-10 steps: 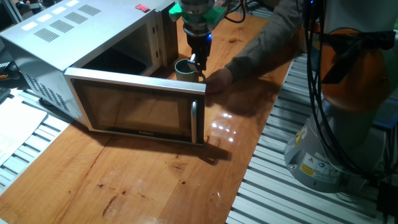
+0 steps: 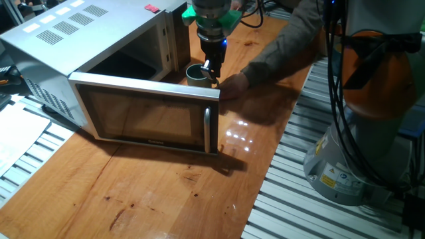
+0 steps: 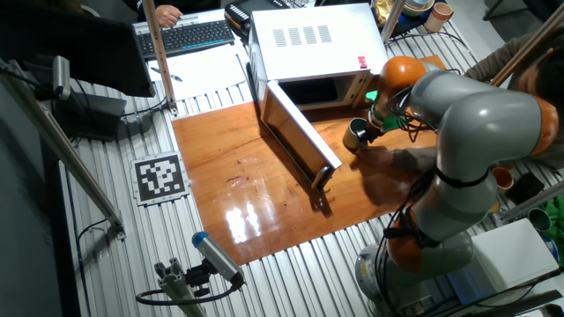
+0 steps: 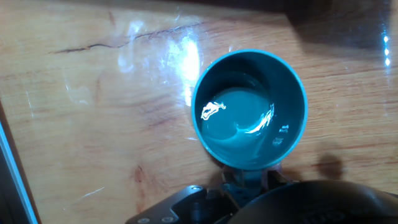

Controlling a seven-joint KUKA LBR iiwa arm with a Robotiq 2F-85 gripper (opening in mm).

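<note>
A teal mug (image 4: 249,112) stands upright in the wrist view, with its open top facing the camera and its inside looking empty. Its handle side points toward my gripper, whose fingertips sit at the handle; whether they are closed on it is unclear. In exterior view 1 the mug (image 2: 197,76) is partly hidden behind the microwave door (image 2: 143,116), and my gripper (image 2: 211,72) reaches down to its right side. The microwave (image 3: 322,44) has its door swung wide, leaving a dark cavity (image 3: 313,92) exposed.
A person's hand (image 2: 234,86) rests beside the mug and gripper, close to the door's free edge. Bare wooden table (image 3: 220,176) lies in front of the door. A marker board (image 3: 160,177) sits on the slatted surface at the left.
</note>
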